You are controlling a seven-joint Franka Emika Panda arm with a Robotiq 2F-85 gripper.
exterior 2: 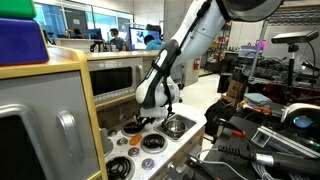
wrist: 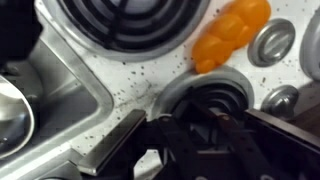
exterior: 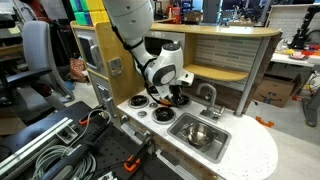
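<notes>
My gripper (exterior: 178, 92) is low over the stove top, towards its back, near the rear burners. In the wrist view its dark fingers reach in from the bottom edge, over a black coil burner (wrist: 222, 92). They look shut on something dark, which blends with the burner and the fingers; its shape cannot be made out. An orange lobed object (wrist: 230, 35) lies on the speckled counter beside that burner. It also shows in the second exterior view as a small orange spot (exterior 2: 135, 140) among the burners.
The sink (exterior: 198, 135) with a metal pot (exterior: 200, 134) in it and a faucet (exterior: 208, 97) stand right of the burners. Silver knobs (wrist: 273, 42) sit near the orange object. A wooden shelf (exterior: 215, 72) overhangs the back. White counter (exterior: 250, 150) on the right is clear.
</notes>
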